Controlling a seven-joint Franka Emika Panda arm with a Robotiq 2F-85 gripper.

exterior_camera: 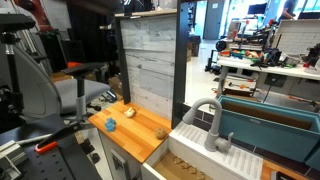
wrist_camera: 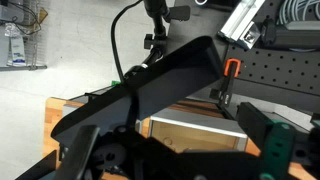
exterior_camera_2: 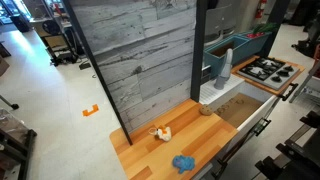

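Observation:
Dark mechanical parts of my gripper fill the lower part of the wrist view; where its fingers end, and whether anything sits between them, cannot be made out. A large black rounded panel (wrist_camera: pixel 165 82) spans the middle of that view. On the wooden counter (exterior_camera_2: pixel 135 158) lie a crumpled blue thing (exterior_camera_2: pixel 183 162), a small white-and-orange item (exterior_camera_2: pixel 161 132) and a brown round object (exterior_camera_2: pixel 205 108). The same blue thing (exterior_camera: pixel 111 124) and brown object (exterior_camera: pixel 161 132) show in the first exterior view, apart from each other.
A grey faucet (exterior_camera: pixel 214 120) stands at the sink area, with an open wooden-bottomed compartment (exterior_camera: pixel 178 168) in front of it. Beyond is a teal bin (exterior_camera: pixel 268 124). A stovetop (exterior_camera_2: pixel 268 70) lies farther along. A grey wooden panel (exterior_camera_2: pixel 150 70) walls the counter's back.

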